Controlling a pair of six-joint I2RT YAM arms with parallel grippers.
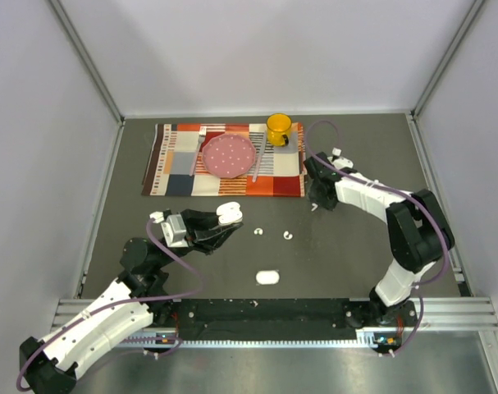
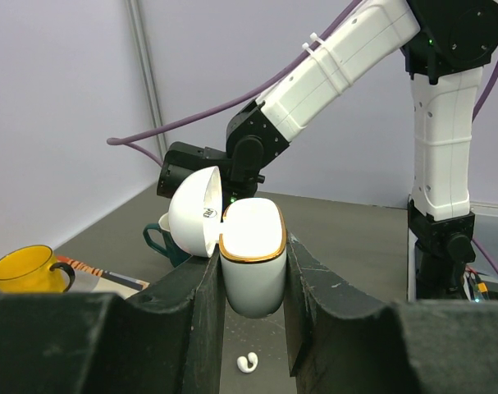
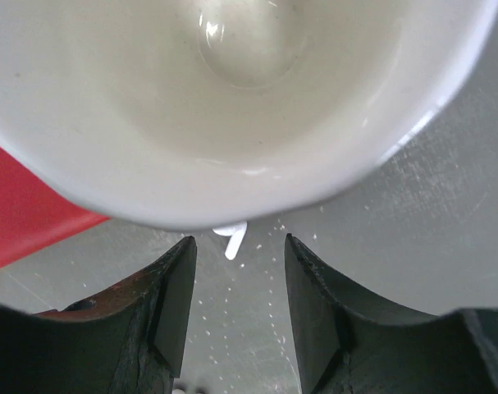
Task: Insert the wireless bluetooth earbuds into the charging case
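My left gripper is shut on the white charging case (image 1: 230,214), held above the table; its rounded lid (image 2: 197,212) stands tilted open. What lies inside the case is hidden. Two white earbuds (image 1: 258,231) (image 1: 287,235) rest on the bare table right of the case. A small white stemmed piece (image 3: 235,240), like another earbud, lies farther right and partly under the view of a mug's rim. My right gripper is low over the table there; its fingers stand apart with table and the small white piece showing between the tips.
A dark green mug (image 2: 164,238) with a pale inside is very close to the right gripper. At the back lie a placemat, a pink plate (image 1: 229,156) and a yellow mug (image 1: 279,130). A white box (image 1: 267,277) sits near the front; clear table surrounds it.
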